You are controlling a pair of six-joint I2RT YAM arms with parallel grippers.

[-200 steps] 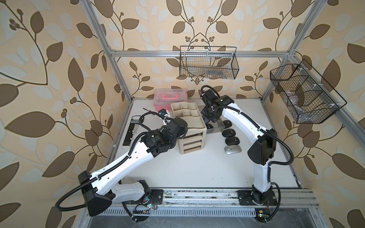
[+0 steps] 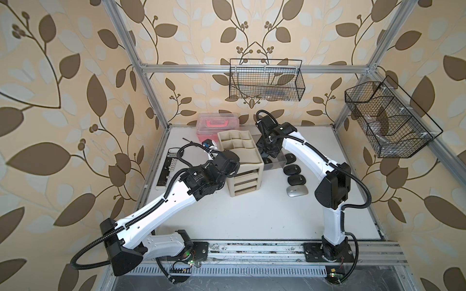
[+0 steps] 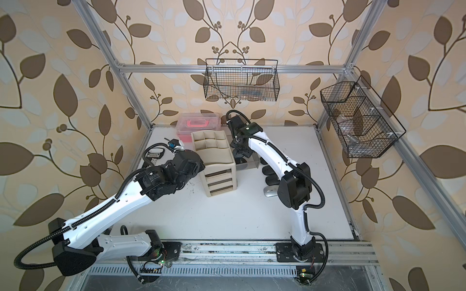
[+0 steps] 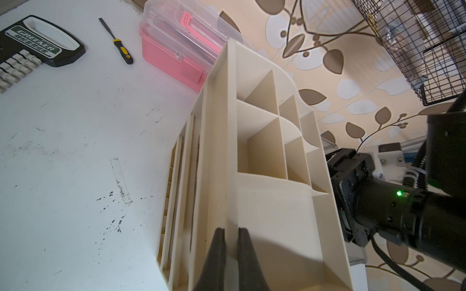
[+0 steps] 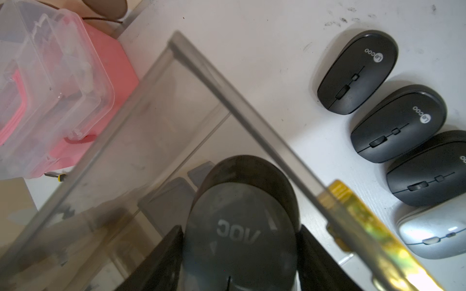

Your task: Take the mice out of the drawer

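In the right wrist view, a dark grey mouse (image 5: pixel 237 208) lies in the clear pulled-out drawer (image 5: pixel 257 131), another dark rounded shape showing behind it. My right gripper reaches into that drawer with its fingers (image 5: pixel 167 264) close along both sides of the mouse; whether they press on it cannot be told. Outside the drawer, three black mice (image 5: pixel 359 70) and one silver mouse (image 5: pixel 436 228) rest on the table. My left gripper is shut on the thin top edge of the beige cabinet (image 4: pixel 276 218).
Behind the cabinet stands a pink clear-lidded box (image 2: pixel 217 125). A tool set in a black holder and a screwdriver (image 4: pixel 119 43) lie at the left. Wire baskets (image 2: pixel 266 82) hang on the frame. The front of the table (image 2: pixel 271 218) is bare.
The right arm's elbow has swung slightly left, while its hand is still over the drawer. My left arm and the mice on the table look unmoved.
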